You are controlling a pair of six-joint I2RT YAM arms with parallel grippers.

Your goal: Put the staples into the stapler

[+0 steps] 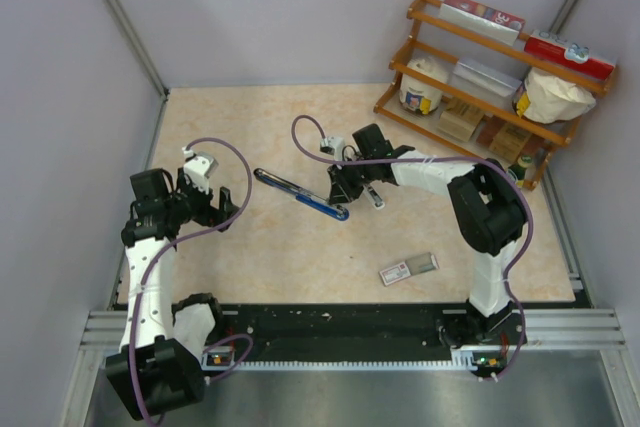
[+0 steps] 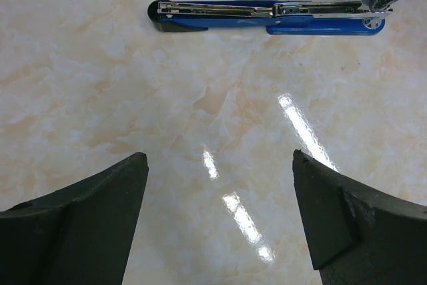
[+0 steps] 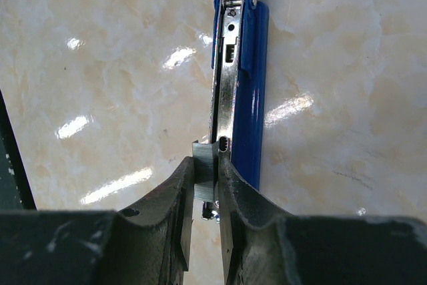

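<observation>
The blue stapler (image 1: 300, 193) lies opened out on the table, its long metal magazine (image 3: 228, 91) exposed. At the magazine's near end, a grey staple strip (image 3: 205, 171) sits between the fingertips of my right gripper. The strip looks tilted over the magazine's edge; whether the fingers (image 3: 175, 195) grip it firmly cannot be told. From above, my right gripper (image 1: 343, 190) covers that end of the stapler. My left gripper is open and empty over bare table, with the stapler (image 2: 240, 15) beyond its fingers.
A small box with grey staples (image 1: 409, 269) lies at the front right. Close beside the right gripper is a small pale item (image 1: 374, 197), partly hidden. A wooden shelf (image 1: 490, 87) with boxes and tubs fills the back right. The table's centre front is clear.
</observation>
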